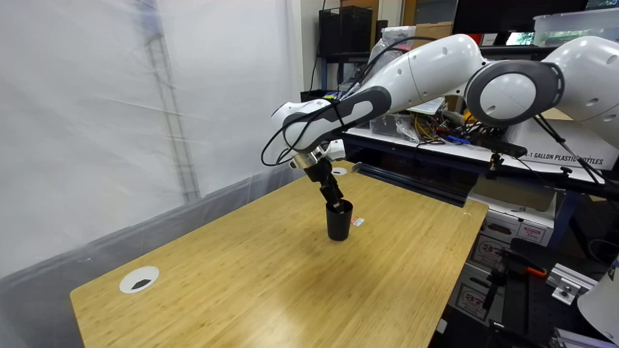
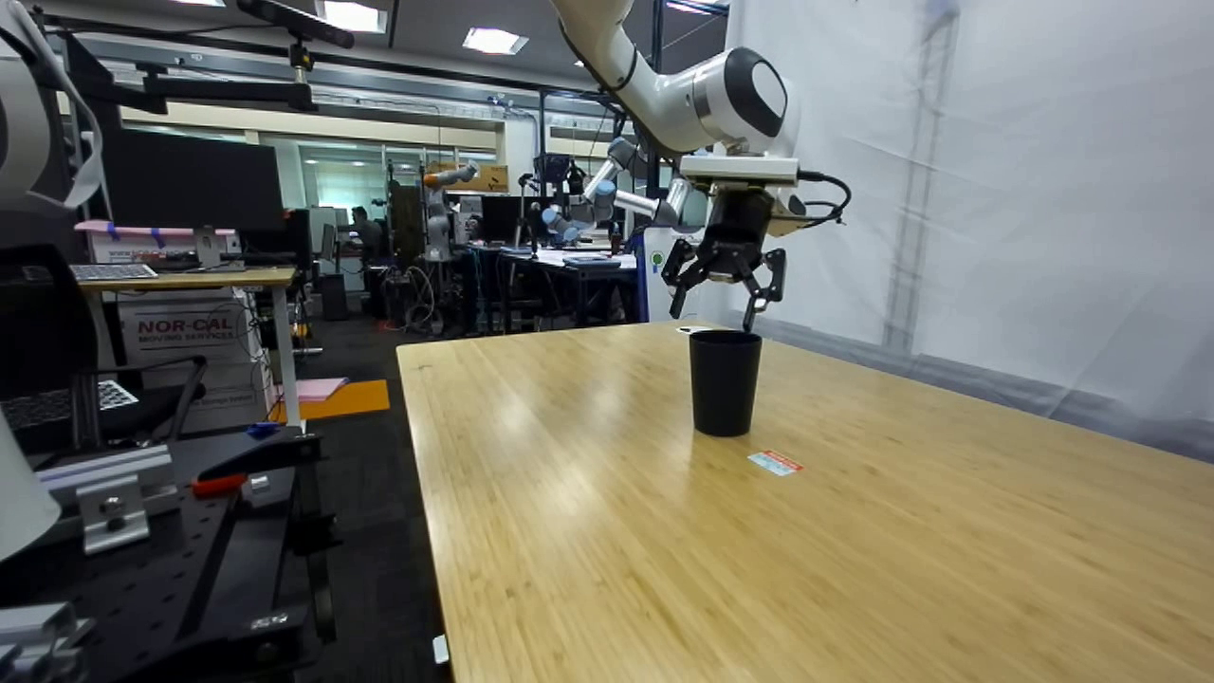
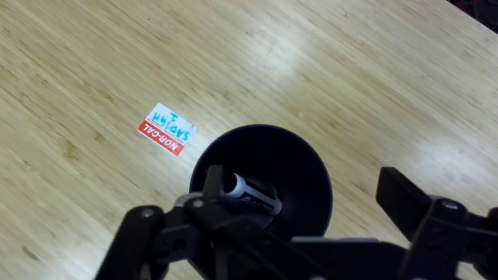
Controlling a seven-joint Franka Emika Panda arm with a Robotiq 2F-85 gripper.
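A black cup stands upright on the wooden table. Looking down into it, the wrist view shows a white-and-black marker leaning inside; its lower part is hard to make out. My gripper hangs at the cup's rim with its fingers wide apart and nothing held. In the wrist view one finger covers the left part of the cup's mouth, beside the marker's end. The other finger is outside the cup, to the right of it. Whether either finger touches the rim, I cannot tell.
A red-and-white label is stuck flat to the table close to the cup. Bare table surface surrounds them. A grey-white curtain runs along one side, and a cluttered shelf stands behind.
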